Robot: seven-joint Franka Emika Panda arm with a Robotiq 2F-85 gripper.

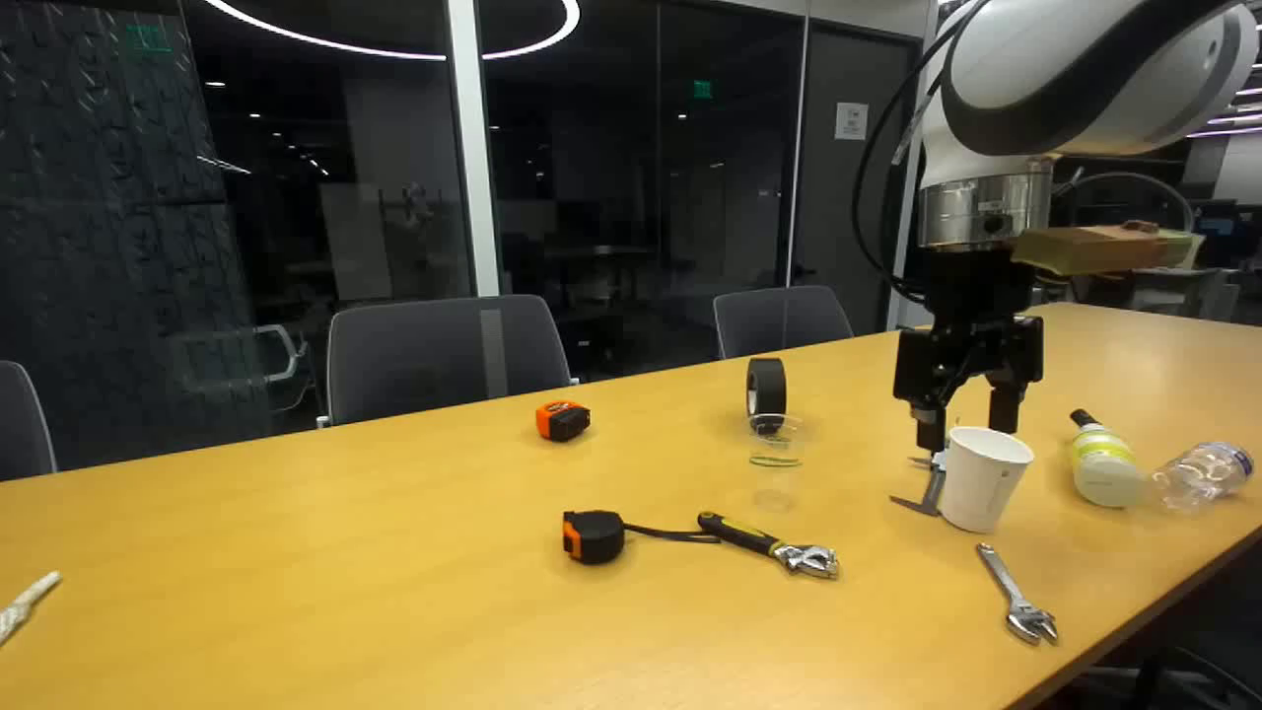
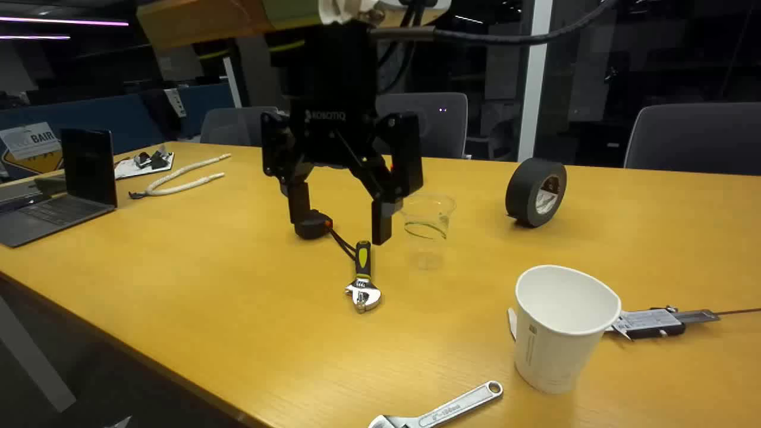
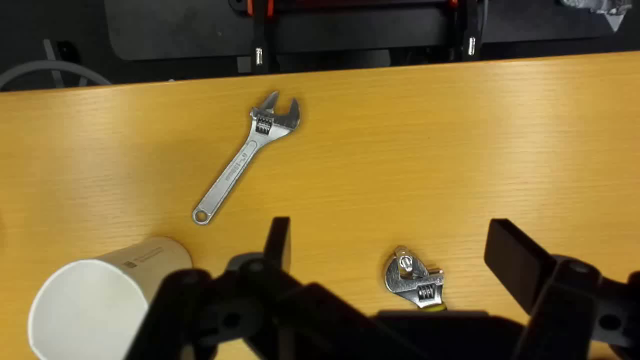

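My gripper (image 2: 343, 229) hangs open above the table with its fingers pointing down and nothing between them. In the wrist view the black-and-yellow adjustable wrench (image 3: 414, 281) lies below, its head showing between the spread fingers and its handle hidden by the gripper. A plain silver wrench (image 3: 231, 174) rests flat near the table's edge. To the right stands an upright white paper cup (image 3: 90, 309). Behind that cup a digital caliper (image 2: 653, 322) lies partly covered from sight. A clear plastic cup (image 2: 428, 232) stands upright beyond the yellow-handled wrench.
Two tape measures (image 1: 594, 536) (image 1: 563, 420) and a black tape roll (image 1: 766, 392) sit farther back. A green-labelled bottle (image 1: 1103, 461) and a clear bottle (image 1: 1203, 475) lie at the right. A rope (image 2: 182, 177) and a laptop (image 2: 68, 189) occupy the far end; the table between is largely bare.
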